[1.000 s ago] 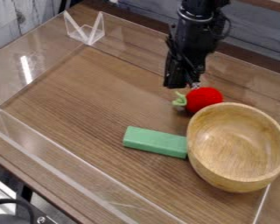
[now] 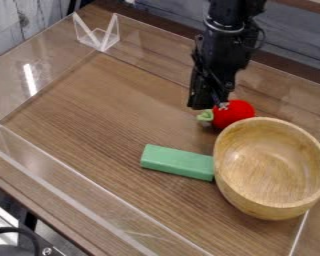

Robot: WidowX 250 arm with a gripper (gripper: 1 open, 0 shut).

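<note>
My gripper (image 2: pixel 206 98) hangs from the black arm at the upper middle, shut, with nothing visible between its fingers. Just below and right of it, a red object with a green top, like a strawberry (image 2: pixel 232 113), lies on the wooden table (image 2: pixel 83 130), beside the rim of a large pale wooden bowl (image 2: pixel 267 175). A green block (image 2: pixel 178 161) lies flat left of the bowl, below the gripper.
A clear wire or plastic stand (image 2: pixel 99 33) is at the back left. The left and middle of the table are otherwise bare. A black cable runs at the lower left corner beyond the table's edge.
The gripper has shifted very slightly; the objects on the table look unmoved.
</note>
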